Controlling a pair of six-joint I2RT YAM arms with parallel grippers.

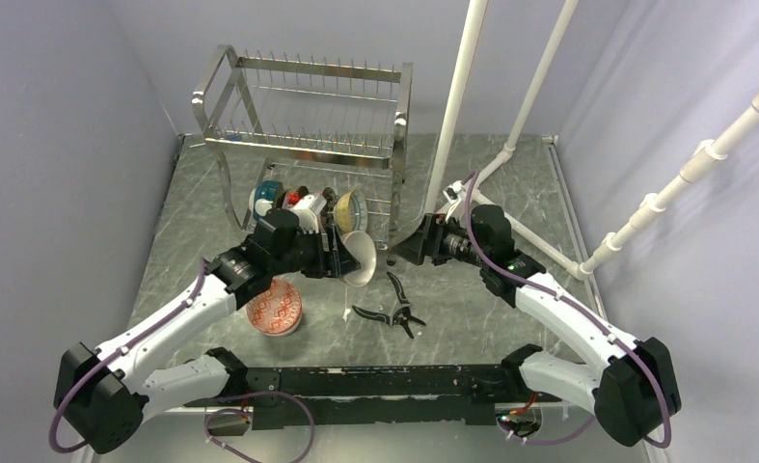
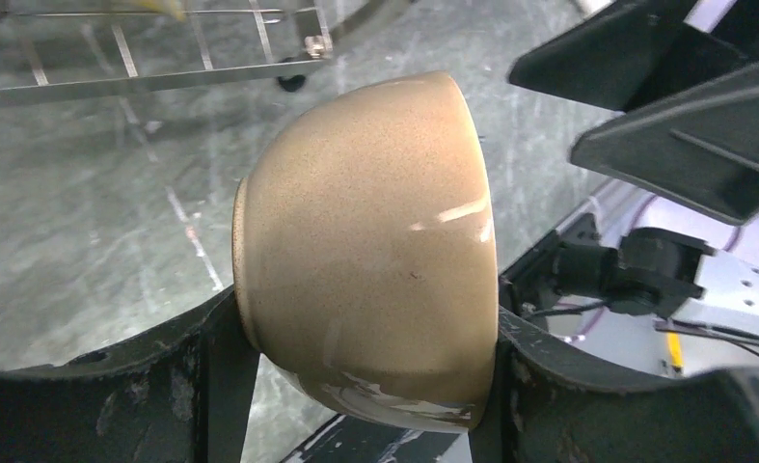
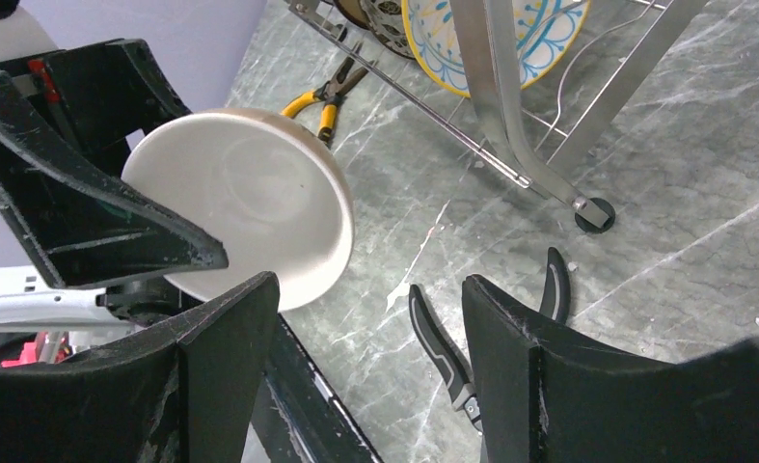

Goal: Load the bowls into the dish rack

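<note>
A tan bowl with a white inside [image 2: 365, 241] is gripped on its side by my left gripper [image 1: 341, 253]; in the left wrist view it fills the middle between the fingers, and in the right wrist view its white interior [image 3: 259, 212] faces me. My right gripper [image 1: 414, 241] is a short way right of the bowl, open, with nothing between its fingers. The steel dish rack [image 1: 303, 145] stands behind both, with several bowls [image 1: 352, 212] on edge in its lower tier. A stack of orange-patterned bowls [image 1: 275, 305] sits left at the front, beneath the left arm.
Black-handled cutters [image 1: 392, 313] lie on the floor in front of the bowl. White pipes [image 1: 526, 231] run along the right behind the right arm. The rack's upper tier is empty. Grey floor is clear at the far left.
</note>
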